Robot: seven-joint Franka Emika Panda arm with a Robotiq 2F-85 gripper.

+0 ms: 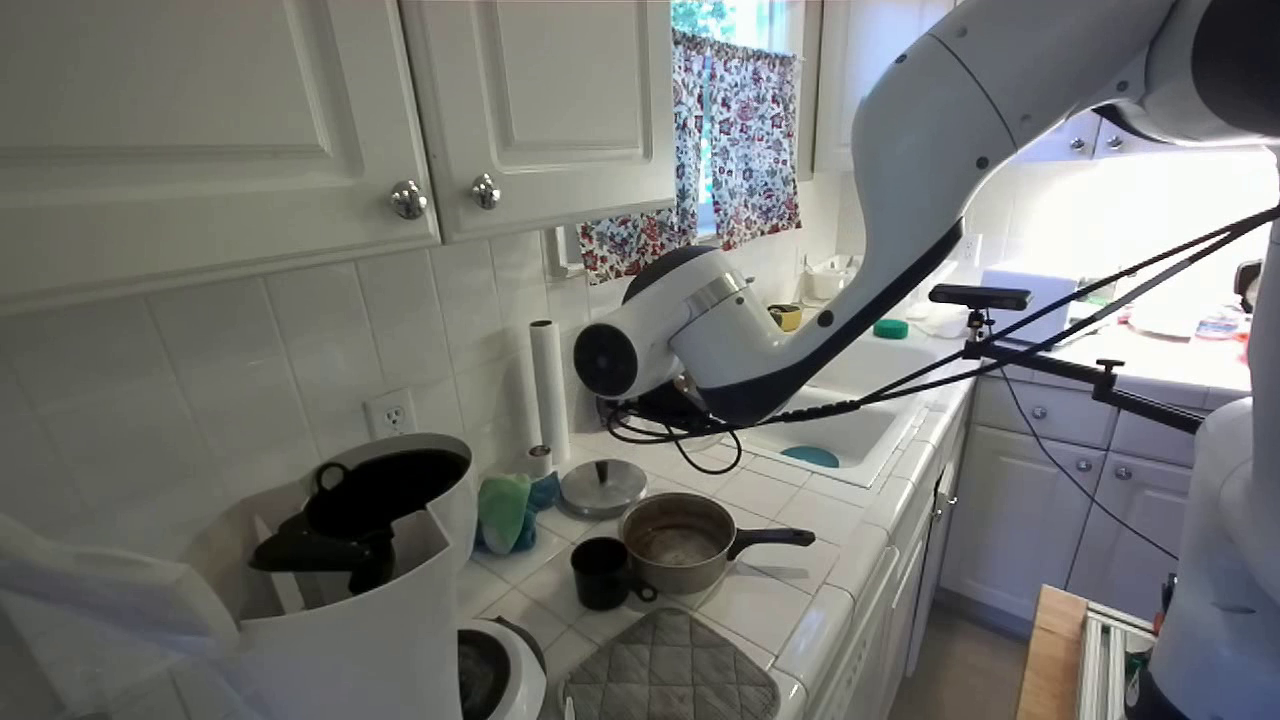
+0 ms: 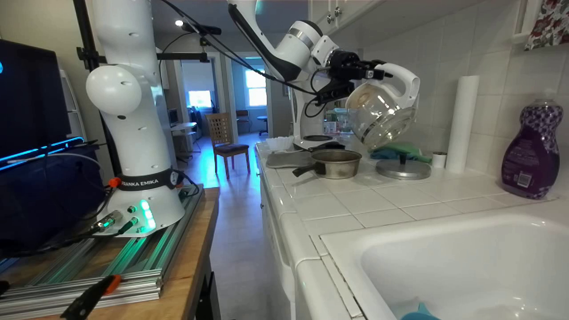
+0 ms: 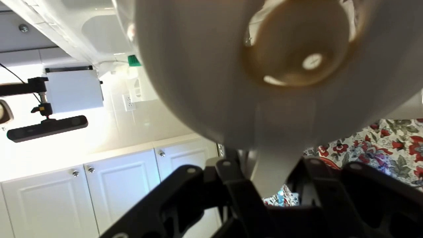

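Observation:
In exterior view 2 my gripper is shut on the white handle of a glass coffee carafe. The carafe hangs tilted, clear of the counter and above the saucepan and lid area. Up close in the wrist view, the pale carafe fills the upper right, its handle between my black fingers. My own wrist hides both gripper and carafe in exterior view 1. At left there stands a white coffee maker, its top open over a black basket.
On the counter are a saucepan, a black cup, a metal lid, a grey quilted pad and a green-blue cloth. A paper roll and purple bottle stand along the wall. White cabinets hang overhead.

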